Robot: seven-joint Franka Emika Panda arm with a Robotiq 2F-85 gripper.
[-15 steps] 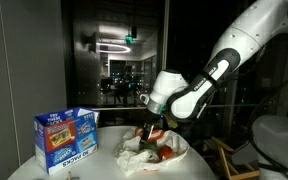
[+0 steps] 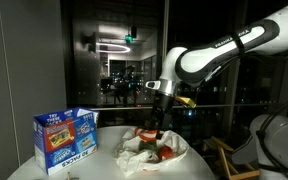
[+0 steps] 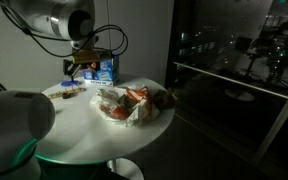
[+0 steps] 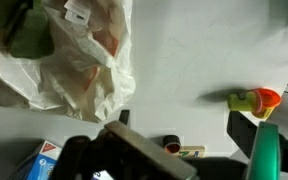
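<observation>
My gripper is open over the white table (image 4: pixel 174 60), with bare tabletop between its fingers. In exterior view 1 the gripper (image 2: pixel 164 108) hangs above a crumpled white plastic bag (image 2: pixel 132 157). The bag (image 4: pixel 109 80) fills the left part of the wrist view, with dark green and orange-red items in its mouth. A blue box (image 2: pixel 66 140) with red and white print stands on the table to the left of the bag. Near the right finger in the wrist view lies a small green and orange object (image 4: pixel 254 102).
In exterior view 2 the bag (image 3: pixel 112 103) sits toward the right of the round table, and the blue box (image 3: pixel 104 72) stands at the back. The tabletop's near part is mostly clear. Low in the wrist view is a small dark round item (image 4: pixel 172 143).
Over the last second my gripper moved to the right and higher in exterior view 1, off the bag's mouth. Bag and box look unmoved.
</observation>
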